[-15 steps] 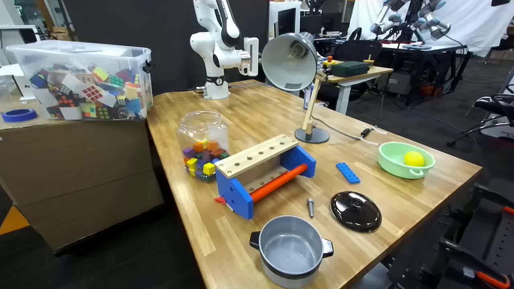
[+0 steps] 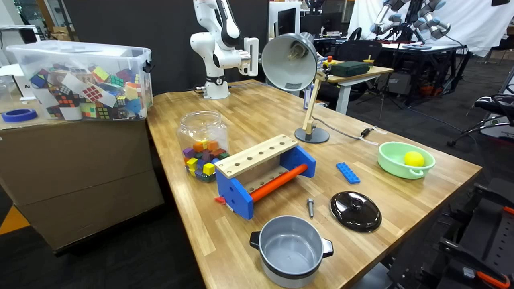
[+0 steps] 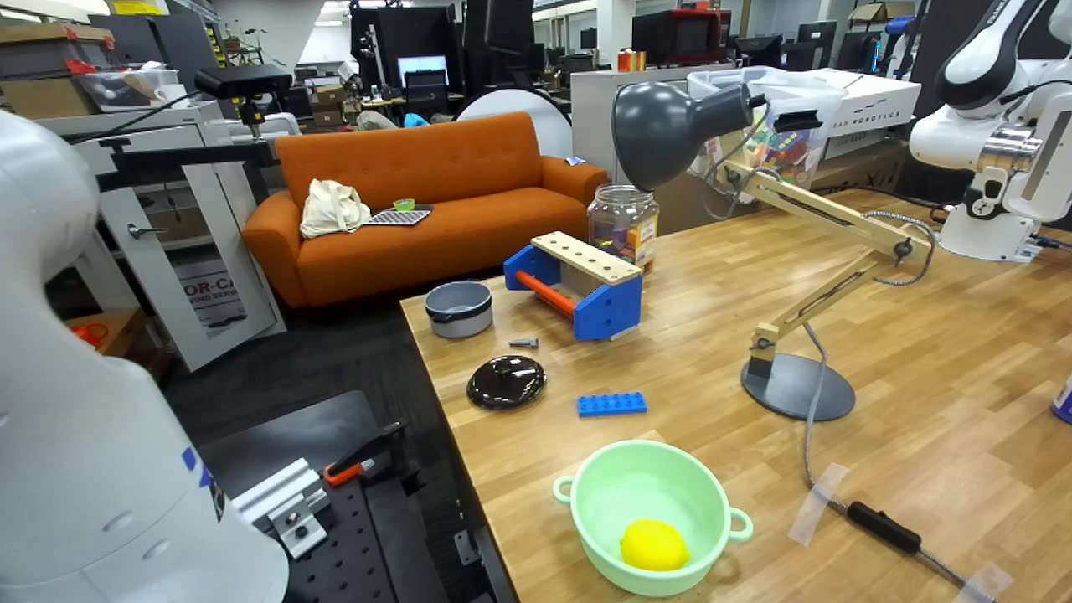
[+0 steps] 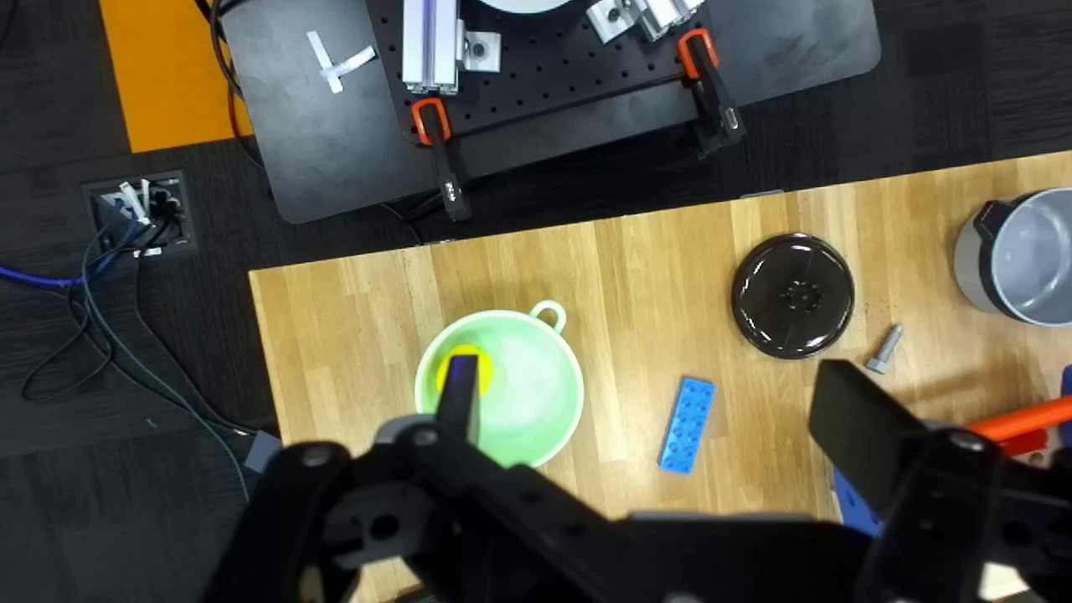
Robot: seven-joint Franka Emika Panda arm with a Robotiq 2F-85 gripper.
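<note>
My gripper is open high above the table in the wrist view, its two dark fingers wide apart with nothing held between them. Beneath it lies a blue toy brick (image 4: 688, 426). A light green bowl (image 3: 643, 467) with a yellow ball-like object (image 3: 654, 544) inside stands at the table's near end in exterior view 2. The black lid (image 2: 356, 211) rests on the wood apart from the grey pot (image 2: 290, 246), which is uncovered and looks empty. Close to the lid is a small grey bolt (image 2: 310, 207).
A blue-and-wood toy bench (image 2: 266, 173) with a red bar stands beside a clear jar (image 2: 203, 127) of coloured blocks. The desk lamp (image 3: 799, 387) rises from the table, its cord taped down. Bare wood surrounds the blue brick.
</note>
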